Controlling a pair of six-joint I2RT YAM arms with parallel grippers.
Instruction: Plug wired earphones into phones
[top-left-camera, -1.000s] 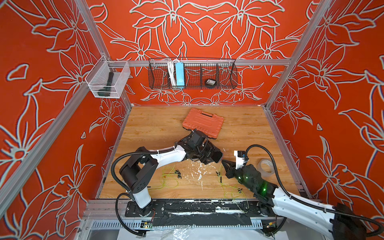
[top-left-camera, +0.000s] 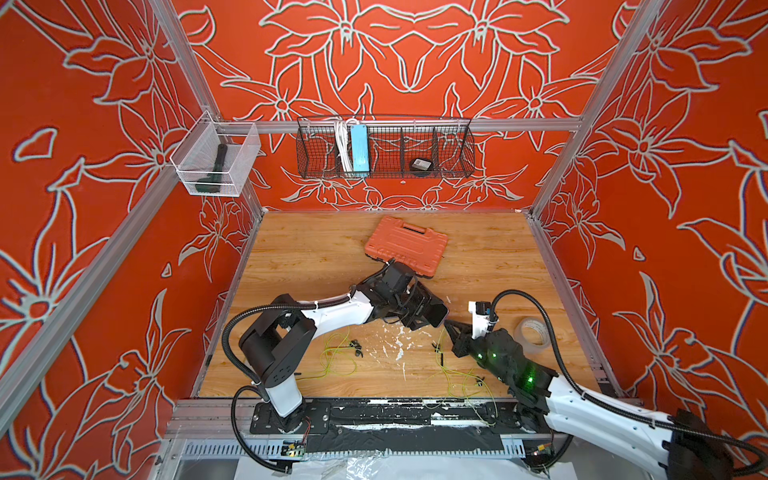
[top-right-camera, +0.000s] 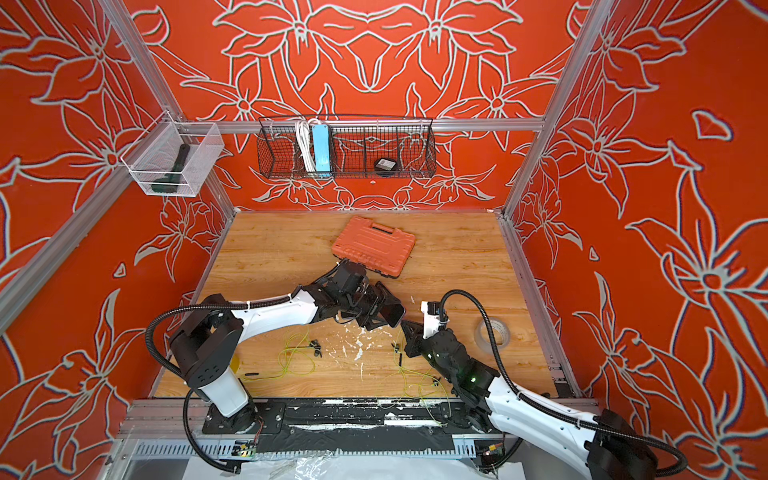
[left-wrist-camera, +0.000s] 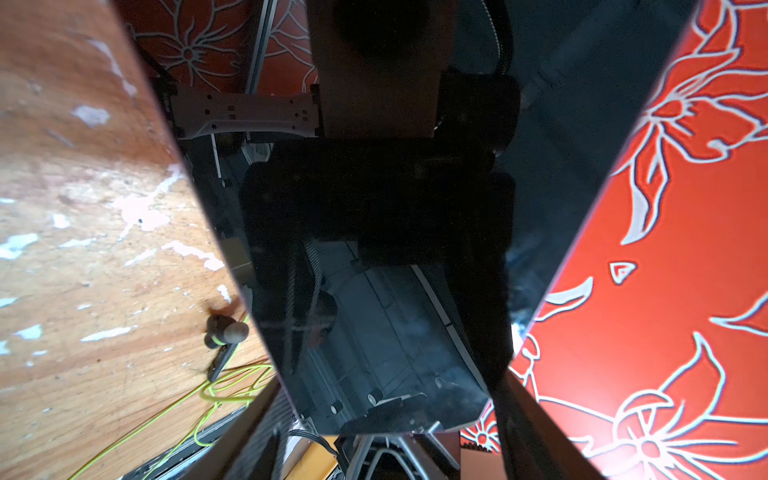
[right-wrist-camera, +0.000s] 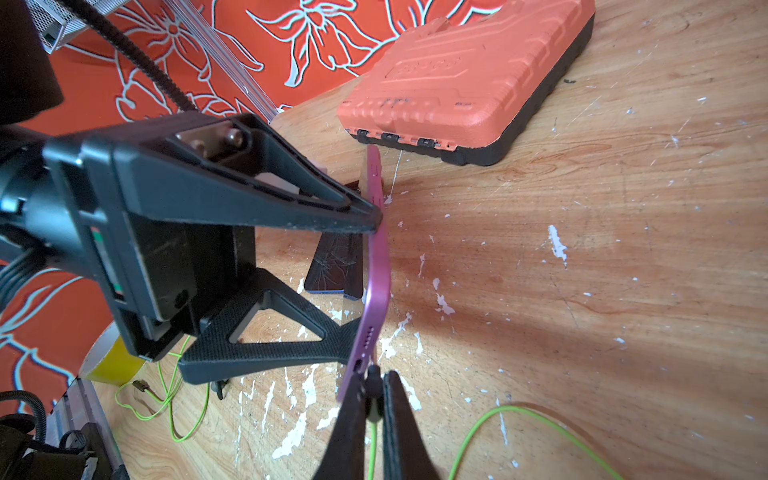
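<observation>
My left gripper (top-left-camera: 420, 308) is shut on a pink-edged phone, held on its side above the table; its dark screen (left-wrist-camera: 416, 336) fills the left wrist view. My right gripper (top-left-camera: 449, 326) is shut on a green earphone's plug (right-wrist-camera: 373, 384), right at the phone's lower edge beside its port; whether the plug is inside cannot be told. The cable hangs below it. Yellow-green earphone cables (top-right-camera: 284, 360) lie at left and right on the table's front part. Another dark phone (right-wrist-camera: 328, 272) seems to lie behind the left gripper.
An orange case (top-left-camera: 405, 244) lies behind the left gripper. A tape roll (top-left-camera: 532, 334) is at the right. A wire basket (top-left-camera: 384, 160) and a clear bin (top-left-camera: 216, 168) hang on the walls. The back right of the table is clear.
My left gripper and its phone have shifted very slightly toward the right gripper since a second ago; the right arm looks unmoved.
</observation>
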